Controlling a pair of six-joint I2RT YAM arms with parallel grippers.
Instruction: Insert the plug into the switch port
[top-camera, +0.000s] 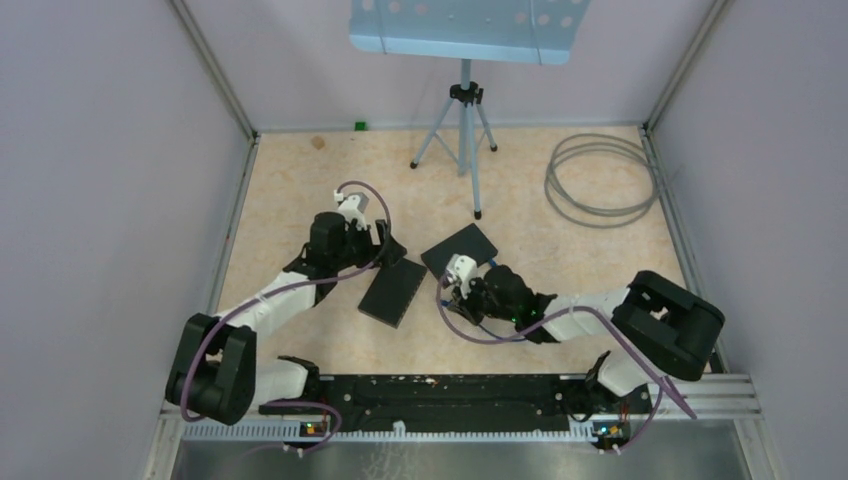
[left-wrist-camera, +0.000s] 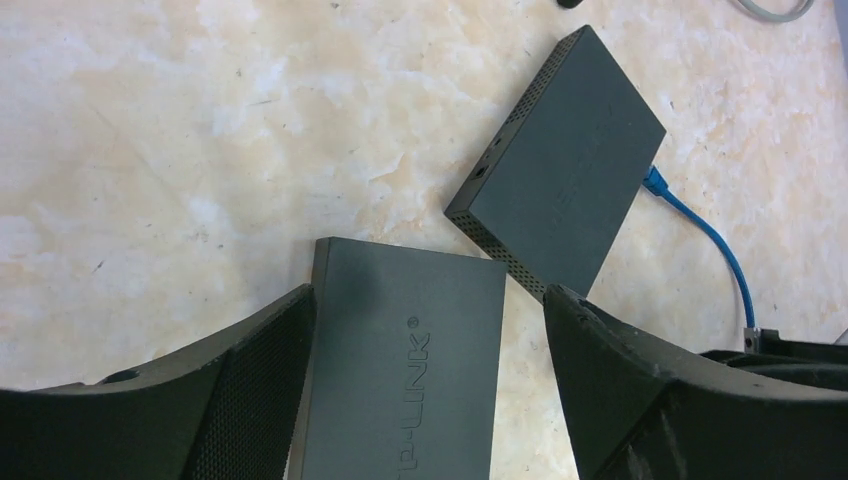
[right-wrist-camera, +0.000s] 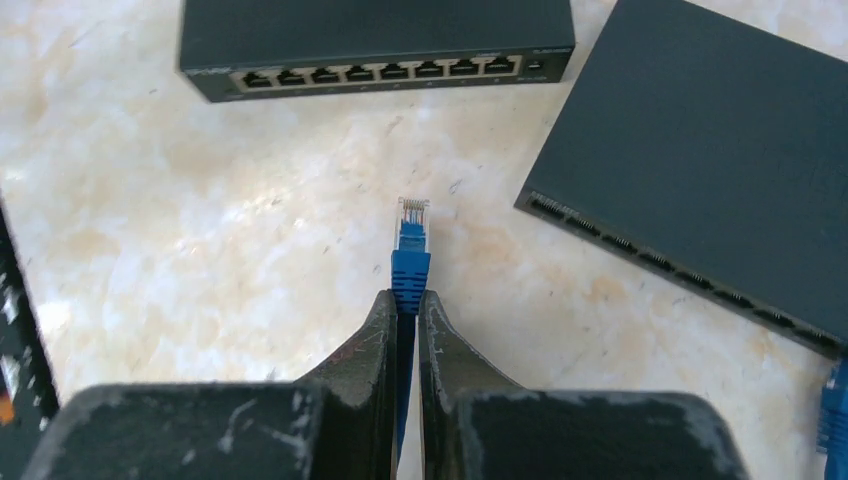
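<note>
A blue network cable with a clear-tipped plug (right-wrist-camera: 412, 225) is held by my right gripper, shut just behind the plug's tip. The plug points toward the black switch (right-wrist-camera: 380, 30), apart from its row of ports (right-wrist-camera: 378, 73). From above, my right gripper (top-camera: 447, 299) is right of that switch (top-camera: 393, 293). My left gripper stands open over the same TP-LINK-marked switch (left-wrist-camera: 405, 350), nothing held between its fingers. A second black switch (left-wrist-camera: 570, 160) lies beside it, with another blue plug (left-wrist-camera: 655, 182) at its edge.
In the right wrist view the second switch (right-wrist-camera: 700, 150) also has ports along its near edge. A tripod stand (top-camera: 466, 140) rises behind, and a coiled grey cable (top-camera: 600, 210) lies at the back right. The table's back left is free.
</note>
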